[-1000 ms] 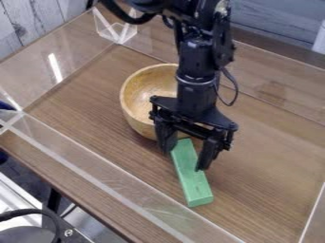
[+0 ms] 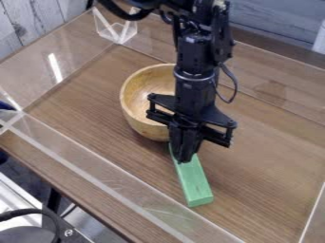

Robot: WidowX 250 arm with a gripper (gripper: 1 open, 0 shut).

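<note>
My black gripper (image 2: 184,152) hangs low over the middle of the wooden table, its fingertips at the upper end of a green block (image 2: 195,185), which lies flat and points toward the front. The fingers look close together; nothing sits between them. Behind and left of the gripper, a round tan wooden bowl (image 2: 137,93) is partly covered by the arm.
Clear plastic walls (image 2: 89,180) run along the front left, with a black cable below them. A small clear object (image 2: 117,28) stands at the back left. The table's right side is free.
Since a second ago the gripper's fingers have drawn inward and now cover the top of the green block. My gripper missed the green block, and its fingers shut with nothing between them. The block has stayed about where it was.
</note>
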